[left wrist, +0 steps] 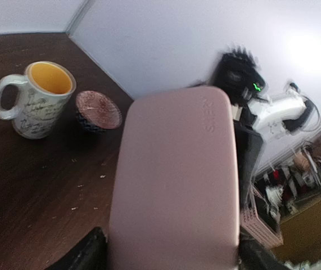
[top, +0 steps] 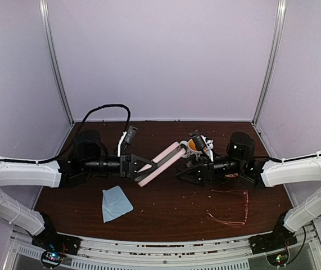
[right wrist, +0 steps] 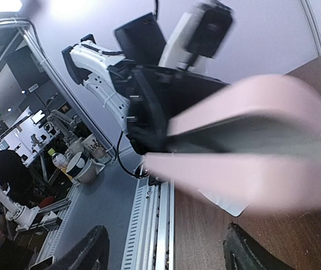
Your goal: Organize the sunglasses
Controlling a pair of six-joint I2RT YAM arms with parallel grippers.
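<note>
In the top view, a pink glasses case (top: 163,172) hangs tilted above the middle of the table. My left gripper (top: 147,169) is shut on its lower left end, and the case (left wrist: 174,163) fills the space between those fingers in the left wrist view. A gap with grey lining shows between the two pink halves of the case (right wrist: 250,180) in the right wrist view. My right gripper (top: 182,174) stands open just right of the case, its fingers (right wrist: 90,250) empty. Thin reddish glasses (top: 244,208) lie on the table at front right.
A light blue cloth (top: 116,203) lies flat at front left. Behind the case stands a mug (left wrist: 42,104) with an orange inside, and a small pink-topped bowl-like object (left wrist: 98,111) is beside it. The front middle of the table is bare.
</note>
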